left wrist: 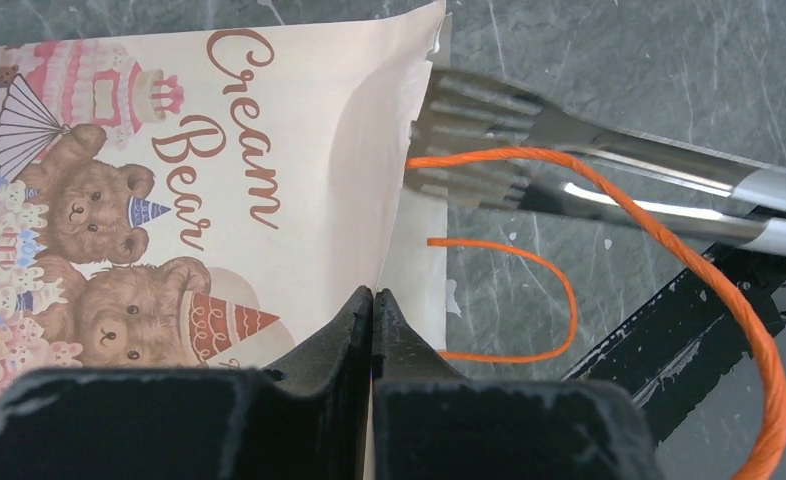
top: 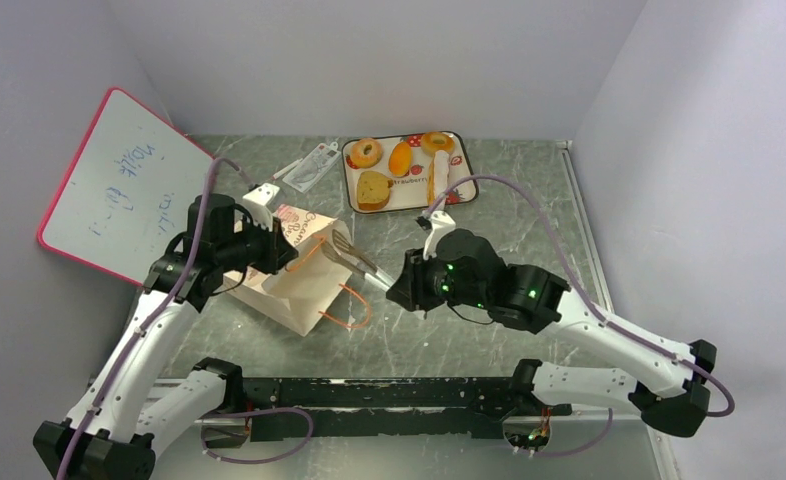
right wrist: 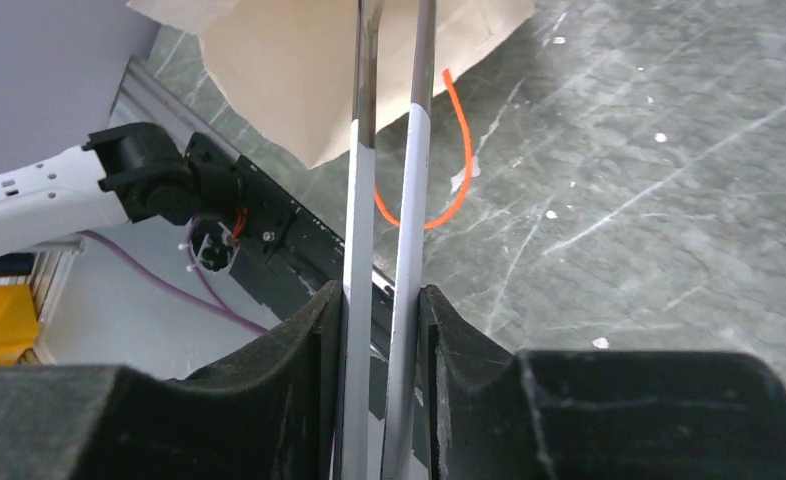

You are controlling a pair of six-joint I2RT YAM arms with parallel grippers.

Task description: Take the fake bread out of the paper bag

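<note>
The cream paper bag (left wrist: pixel 119 250) with orange handles lies tilted at left on the table, its mouth toward the right. My left gripper is shut on its upper paper edge. My right gripper has long metal tongs (right wrist: pixel 417 160) between its fingers, their two slotted ends close together. In the left wrist view these ends (left wrist: pixel 479 120) reach to the bag's mouth, partly behind its edge. I cannot see any bread inside the bag.
A tray (top: pixel 405 200) of bread pieces stands at the back centre. A whiteboard (top: pixel 119 190) leans at left. The table (top: pixel 499 330) is clear at front right.
</note>
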